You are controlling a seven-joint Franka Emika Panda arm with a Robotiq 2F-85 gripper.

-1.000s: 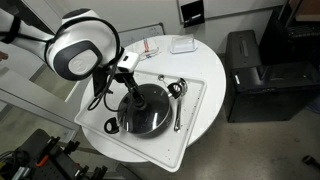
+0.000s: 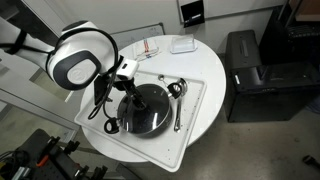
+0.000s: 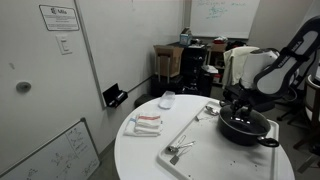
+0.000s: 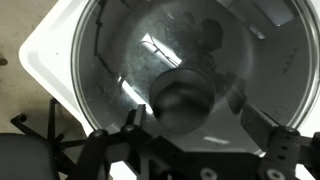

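A black pot [image 3: 240, 138] with a clear glass lid [image 4: 115, 45] stands on the white tray [image 2: 172, 157]. The lid's round black knob [image 4: 182, 100] shows in the wrist view, close to the space between my fingers. My gripper is open just over the lid, one finger [image 4: 133, 120] left of the knob and the other [image 4: 255, 122] to its right. Nothing is gripped. Exterior view 1 has the arm reaching in from the left, partly covering the knob; whether the fingers touch it I cannot tell.
Metal utensils [image 2: 178, 118] lie on the tray to the right of the pot. A folded cloth [image 3: 147, 124] and a clear container [image 3: 167, 101] rest elsewhere on the round white table [image 2: 208, 62]. Bare tray lies in front of the pot.
The arm has come down toward the pot lid, and its white upper part sits lower in exterior view 1. The pot and utensils have not moved.
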